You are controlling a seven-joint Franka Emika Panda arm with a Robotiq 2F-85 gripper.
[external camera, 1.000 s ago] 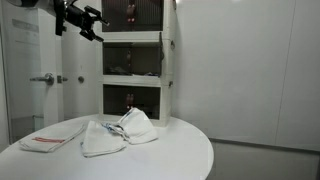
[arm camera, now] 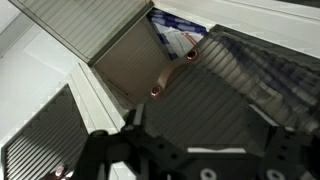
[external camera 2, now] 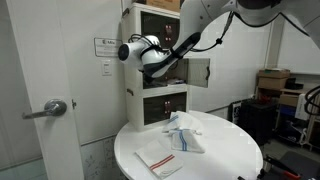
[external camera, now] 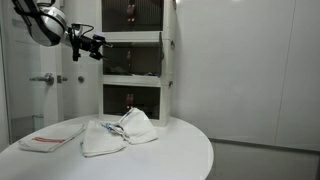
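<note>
My gripper (external camera: 97, 47) is up in the air left of the white cabinet (external camera: 167, 90), above the table. In the wrist view its two fingers (arm camera: 137, 118) stand wide apart at the lower edge, with nothing held between them. Ahead of them are dark ribbed cabinet panels and a brown handle (arm camera: 174, 74) with red fasteners. Below on the round table lie a striped towel (external camera: 45, 144), a white cloth (external camera: 101, 141) and another crumpled white cloth (external camera: 137, 125).
In exterior view 2 a cabinet door (external camera 2: 199, 72) swings out to the right. A blue and white packet (arm camera: 178, 38) shows near the panels in the wrist view. The table's right side is bare. A black cart (external camera 2: 270, 87) stands at far right.
My gripper has come down from near the top of exterior view 1. The cloths and cabinet look unchanged.
</note>
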